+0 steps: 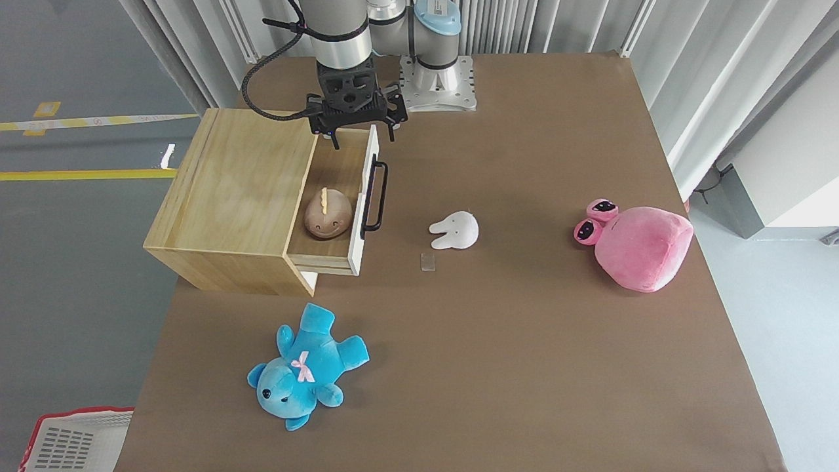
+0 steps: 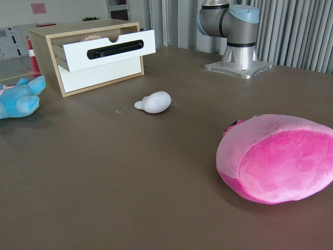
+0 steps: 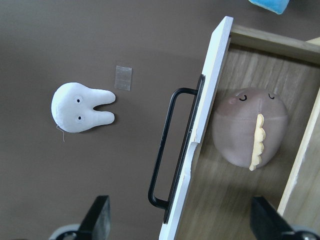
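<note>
My gripper (image 1: 363, 138) hangs above the back end of the pulled-out drawer (image 1: 334, 157) of a wooden cabinet. In the wrist view its two black fingertips (image 3: 100, 215) are wide apart, with nothing between them but the drawer front and handle (image 3: 162, 145) below. A round brown plush (image 1: 328, 213) with a cream crest lies inside the drawer. A small white bunny-head plush (image 1: 453, 229) lies on the table to the right of the drawer, beside a small clear rectangle (image 1: 428, 262).
A blue bear (image 1: 308, 366) lies in front of the cabinet. A pink plush (image 1: 641, 248) sits at the table's right edge. The table's front middle and front right are clear. A basket (image 1: 75, 440) stands off the table at lower left.
</note>
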